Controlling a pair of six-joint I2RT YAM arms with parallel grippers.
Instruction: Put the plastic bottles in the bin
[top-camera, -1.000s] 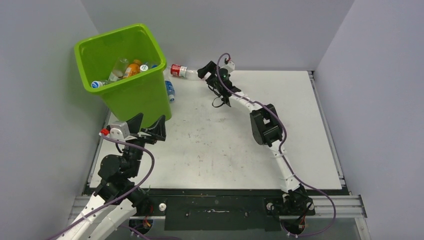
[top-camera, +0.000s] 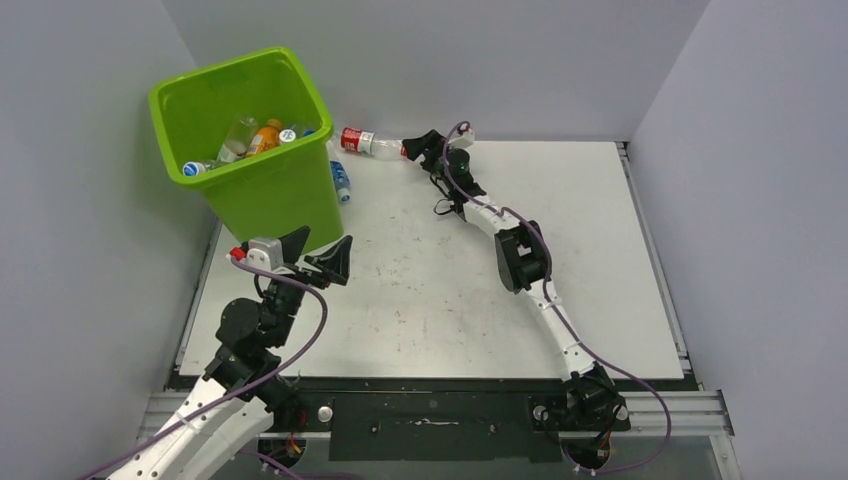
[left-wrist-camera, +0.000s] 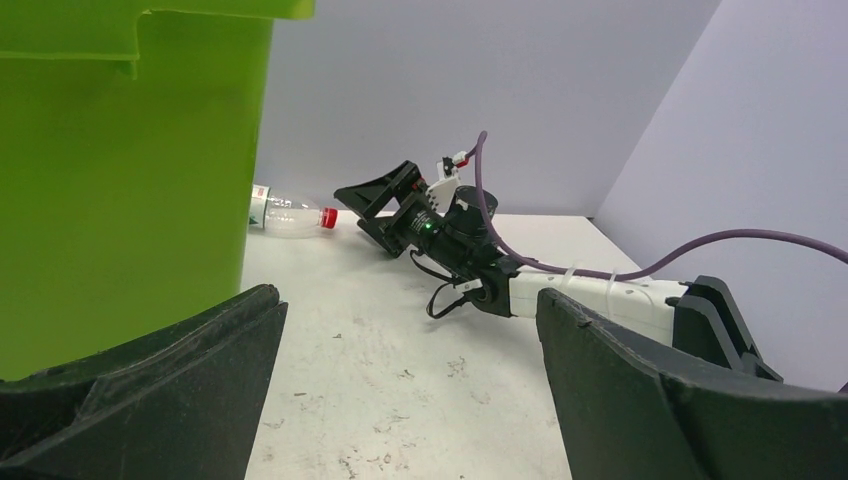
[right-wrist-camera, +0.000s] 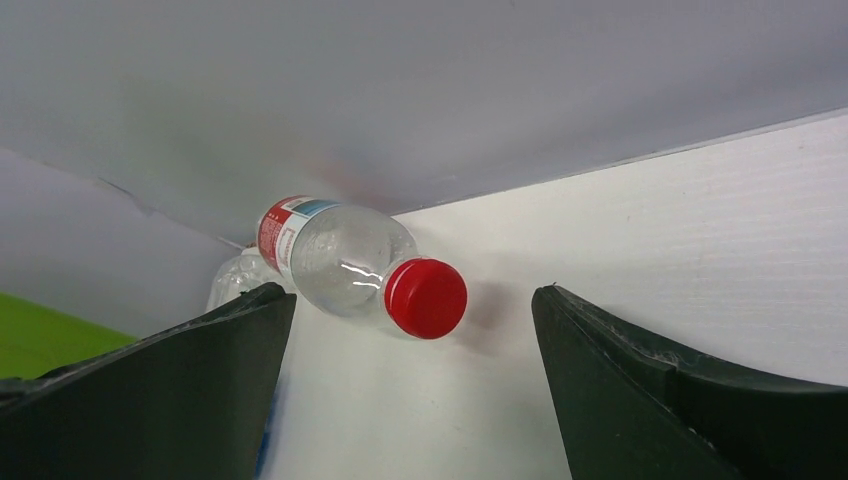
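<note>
A clear bottle with a red-and-white label and red cap (top-camera: 357, 141) lies on its side along the back wall. In the right wrist view its red cap (right-wrist-camera: 427, 298) faces me between the fingers, apart from them. My right gripper (top-camera: 415, 152) is open at the cap end. A blue-labelled bottle (top-camera: 341, 178) lies against the right side of the green bin (top-camera: 275, 200), its upper part hidden. Several bottles rest inside the bin, including an orange one (top-camera: 265, 137). Before the bin's front, my left gripper (top-camera: 338, 258) stands open and empty.
The white table (top-camera: 560, 190) is clear in its middle and at the right. Grey walls (top-camera: 420, 60) close in the back and sides. The bin's tall wall (left-wrist-camera: 120, 200) stands close on the left in the left wrist view.
The left gripper has moved right and slightly down. The right gripper shifted a little right, away from the bottle. The bottles and bin look unmoved.
</note>
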